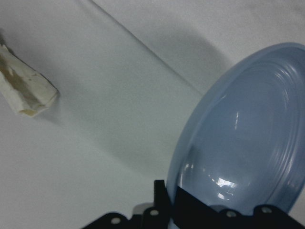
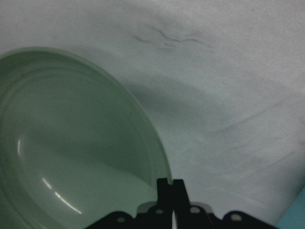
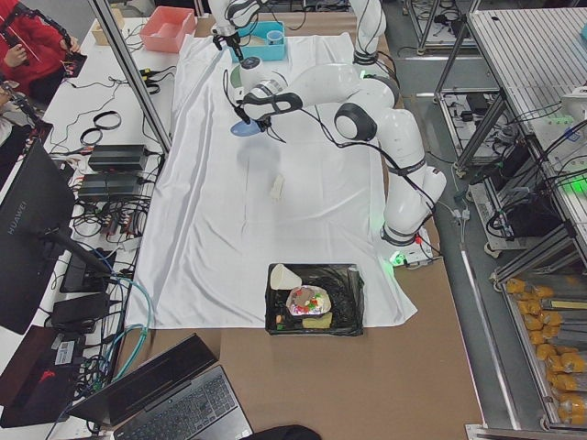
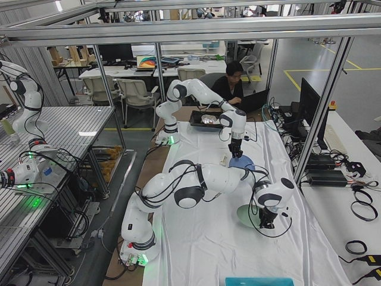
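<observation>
In the left wrist view my left gripper is shut on the rim of a blue plate (image 1: pixel 238 133), which shows tilted in the camera left view. My right gripper is shut at the rim of a green plate (image 2: pixel 86 133), with the rim running between its fingers. In the camera right view the green plate (image 4: pixel 246 215) is nearer the camera than the blue plate (image 4: pixel 241 164). A crumpled pale paper piece (image 1: pixel 26 86) lies on the white cloth near the blue plate.
A black lined bin (image 3: pixel 348 302) with cups and scraps stands at the cloth's near edge in the camera left view. A cyan tub (image 3: pixel 257 50) is at the far end. The middle of the cloth (image 3: pixel 275 238) is mostly clear. Cables and monitors crowd the side table.
</observation>
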